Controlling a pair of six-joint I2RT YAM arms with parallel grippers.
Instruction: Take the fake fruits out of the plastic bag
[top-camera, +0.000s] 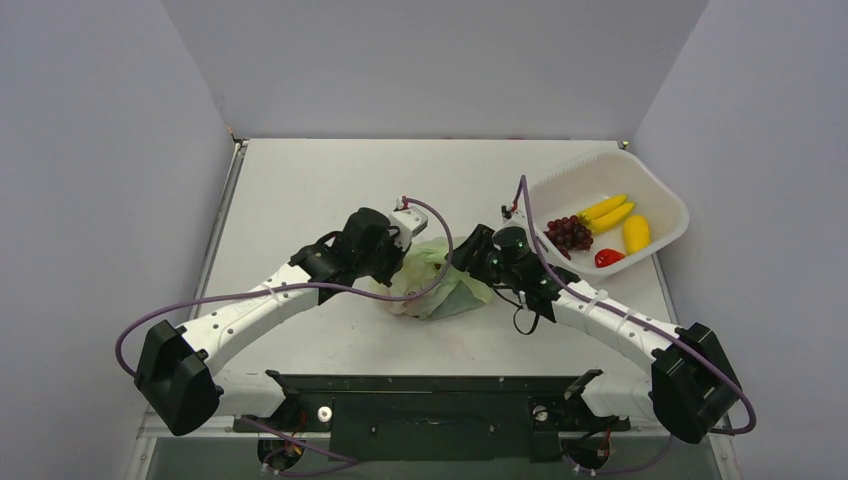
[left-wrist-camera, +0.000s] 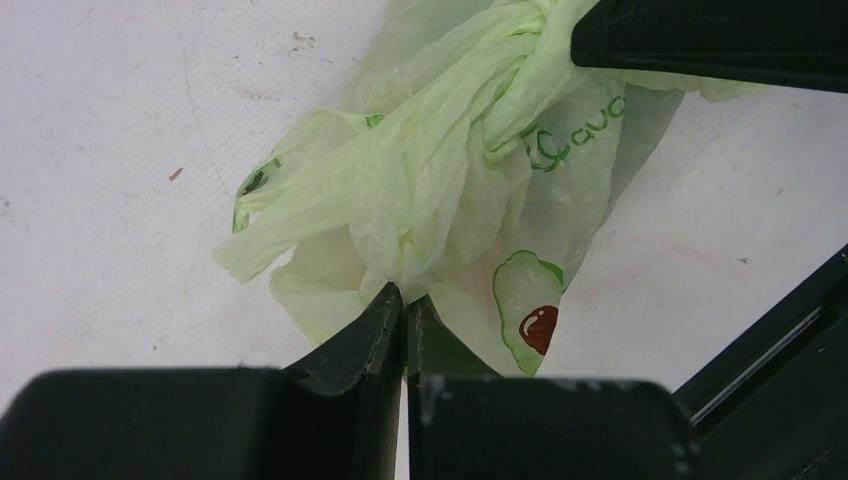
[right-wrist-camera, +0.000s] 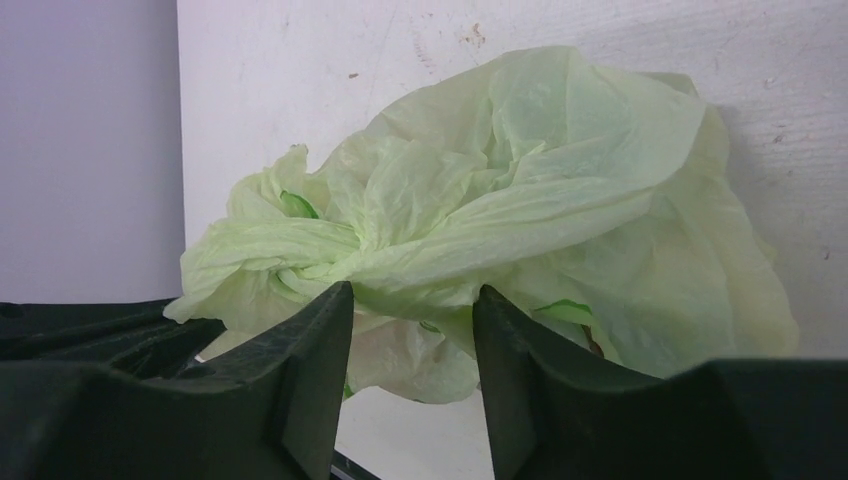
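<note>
A crumpled pale-green plastic bag (top-camera: 445, 295) lies mid-table between the two arms, with green print visible in the left wrist view. My left gripper is shut on a gathered strand of the bag (left-wrist-camera: 440, 190) at its tips. My right gripper is part open over the twisted upper part of the bag (right-wrist-camera: 540, 180), bag film between or just beneath its fingertips; whether it grips cannot be told. Any fruit inside the bag is mostly hidden.
A white basket (top-camera: 665, 205) at the back right holds bananas (top-camera: 605, 208), grapes (top-camera: 570, 233), a yellow fruit (top-camera: 636, 234) and a red fruit (top-camera: 609, 257). The back-left and front of the table are clear.
</note>
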